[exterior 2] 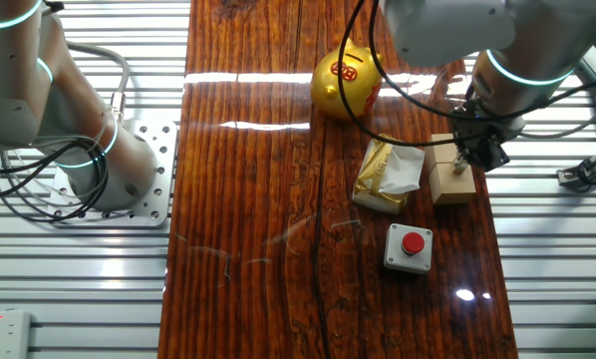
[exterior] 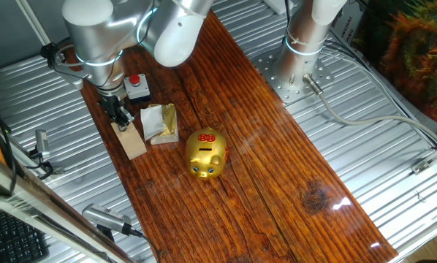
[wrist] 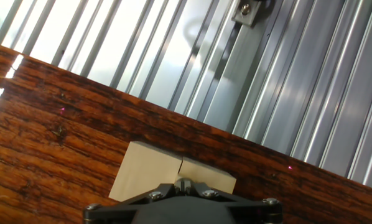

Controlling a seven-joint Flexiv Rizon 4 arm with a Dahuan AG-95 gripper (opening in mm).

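A pale cardboard-coloured box (exterior: 131, 143) lies near the table's edge, and a seam crosses its top in the wrist view, where the box (wrist: 147, 170) is partly hidden behind my gripper. The fingertips stand together over that seam, so the gripper looks shut, with nothing visible between them. Exterior view 2 has the gripper (exterior 2: 460, 163) right at the top of the box (exterior 2: 451, 186); whether it touches the box cannot be told. Beside the box is a gold-and-white tissue pack (exterior 2: 386, 178), a white tissue sticking out.
A gold piggy bank (exterior: 206, 154) stands past the tissue pack. Behind it all, close to the arm, sits a red-buttoned grey box (exterior: 137, 87). Dark cables hang across exterior view 2. Much of the wooden table (exterior: 277, 183) is bare.
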